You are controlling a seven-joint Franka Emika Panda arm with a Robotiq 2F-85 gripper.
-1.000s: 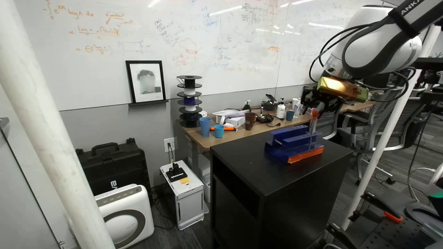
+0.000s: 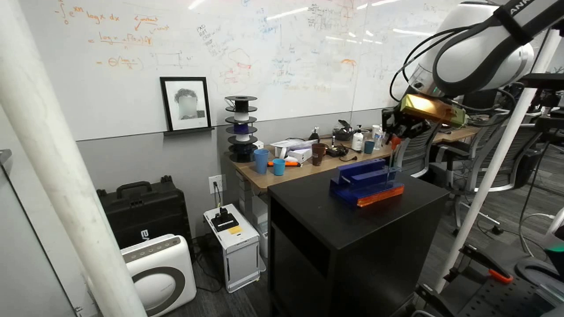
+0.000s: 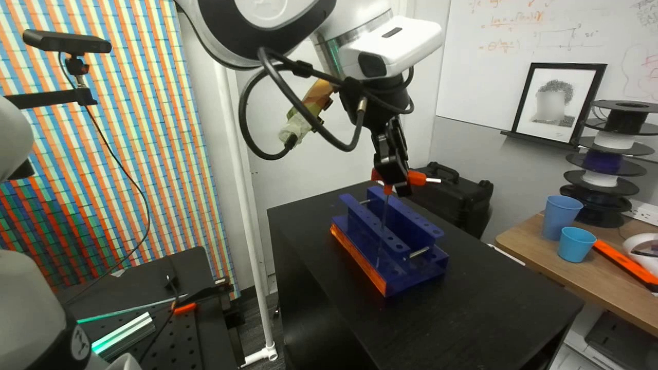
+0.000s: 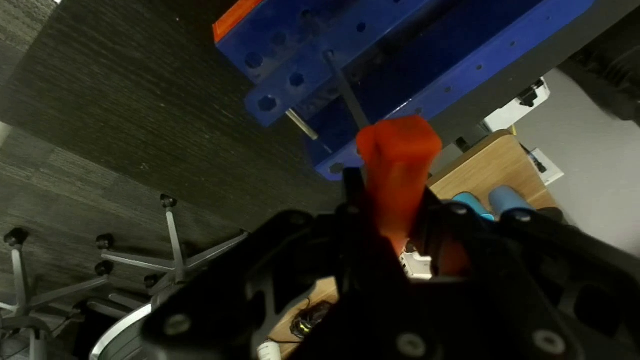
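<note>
My gripper (image 2: 395,138) is shut on the orange-red handle (image 3: 387,188) of a thin-shafted tool. From the handle the metal shaft (image 3: 383,217) runs down into a hole in a blue rack (image 3: 404,206). That rack rests on a black cabinet and has an orange strip (image 2: 379,196) along one lower side. Looking down in the wrist view, the handle (image 4: 397,159) sits between dark fingers, and the shaft (image 4: 351,99) slants to a hole in the rack's rail (image 4: 315,72). The gripper stays above the rack.
Bare cabinet top (image 2: 306,198) lies around the rack, with open edges. Behind it, a wooden desk (image 2: 254,174) carries blue cups (image 2: 261,161), a brown cup (image 2: 318,153) and bottles. A white pole (image 2: 491,164) stands to the right.
In exterior view 1, the rack has shifted slightly left on the cabinet. My gripper and the tool have also moved a little left, and the tool leans differently.
</note>
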